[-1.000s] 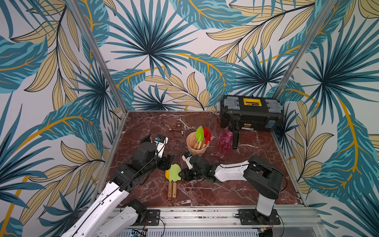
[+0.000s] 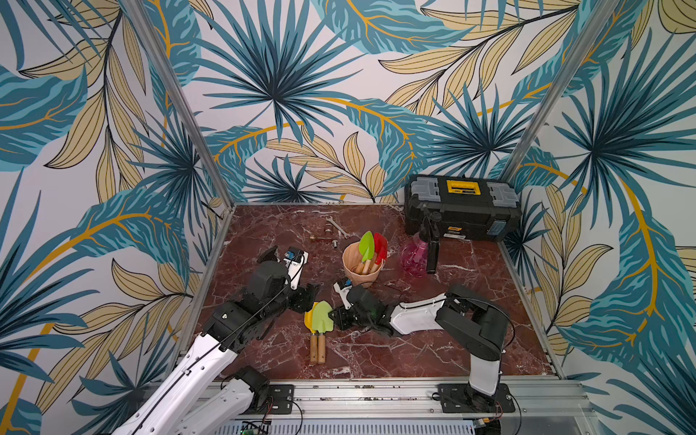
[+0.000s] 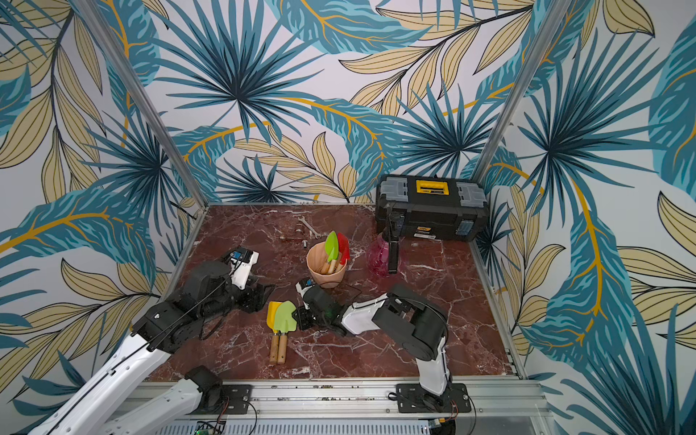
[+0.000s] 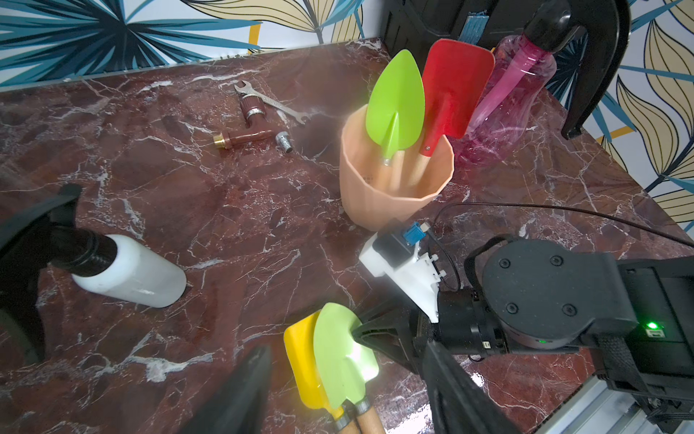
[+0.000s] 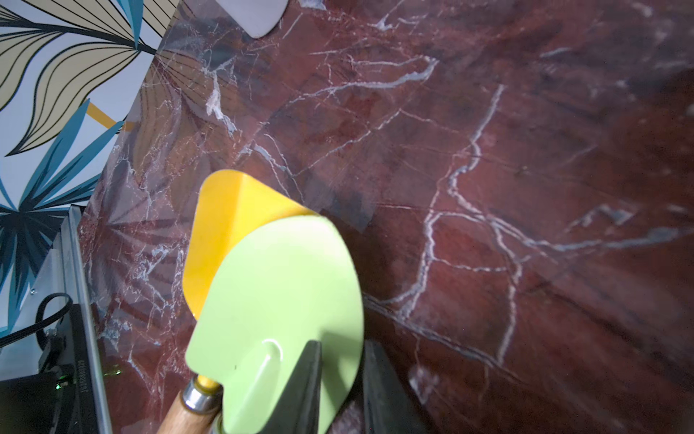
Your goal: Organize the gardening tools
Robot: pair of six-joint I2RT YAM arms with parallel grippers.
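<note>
A light green trowel (image 5: 274, 289) lies on a yellow one (image 5: 220, 202), wooden handles toward the front. My right gripper is low at the green blade's edge, fingers part open; whether the edge is between them is unclear. My left gripper hangs open above both trowels, holding nothing. A peach pot (image 4: 376, 202) holds a bright green trowel (image 4: 394, 101) and a red one (image 4: 452, 79), blades up.
A pink spray bottle (image 2: 413, 257) and black toolbox (image 2: 460, 221) stand at back right. A white spray bottle (image 4: 133, 275) is at left; a wrench and pipe fittings (image 4: 249, 108) lie at the back.
The right arm's elbow has shifted slightly, its gripper staying at the green blade. The left arm has not visibly moved.
</note>
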